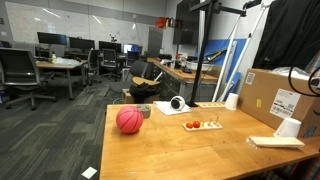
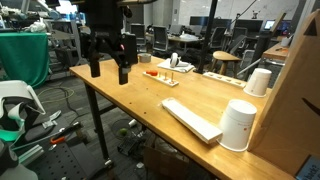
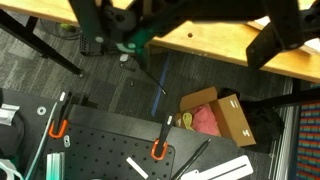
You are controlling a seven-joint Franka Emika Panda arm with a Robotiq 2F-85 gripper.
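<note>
My gripper (image 2: 110, 73) hangs over the near edge of the wooden table in exterior view 2, with its two dark fingers spread apart. In the wrist view the gripper is open, and nothing shows between its fingers. A pink ball (image 1: 129, 119) rests on the table at the left in exterior view 1. Near the middle lies a white holder (image 1: 206, 126) bearing small red balls; the holder (image 2: 168, 80) lies beyond my gripper in exterior view 2. A long white box (image 2: 192, 120) lies along the table edge, beside an upside-down white cup (image 2: 238, 125).
A cardboard box (image 1: 275, 96) stands at the table's right end. Another white cup (image 2: 258, 82) stands farther back, and a white ring-shaped object (image 1: 178, 102) lies near the far edge. Bare tabletop (image 1: 170, 150) stretches across the front in exterior view 1.
</note>
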